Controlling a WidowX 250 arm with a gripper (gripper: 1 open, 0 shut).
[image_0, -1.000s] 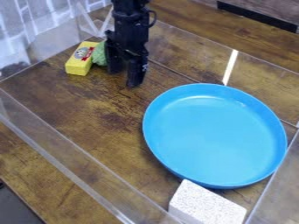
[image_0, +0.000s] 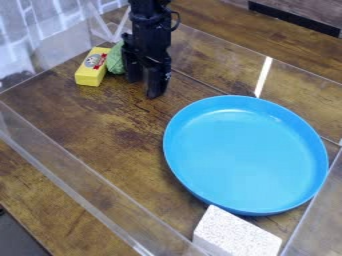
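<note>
My black gripper (image_0: 146, 62) reaches down from the top to the wooden tabletop, just right of a green object (image_0: 115, 60) that it partly covers. A yellow box with red markings (image_0: 91, 66) lies left of the green object. Whether the fingers hold anything is hard to see in the dark, small shape; they appear to stand open.
A large blue plate (image_0: 245, 151) fills the right middle of the table. A white block (image_0: 237, 235) sits at the bottom right. Clear plastic walls border the area. The wooden table (image_0: 87, 140) is bare at the left middle.
The gripper has shifted very slightly near the green object. The objects have not visibly moved.
</note>
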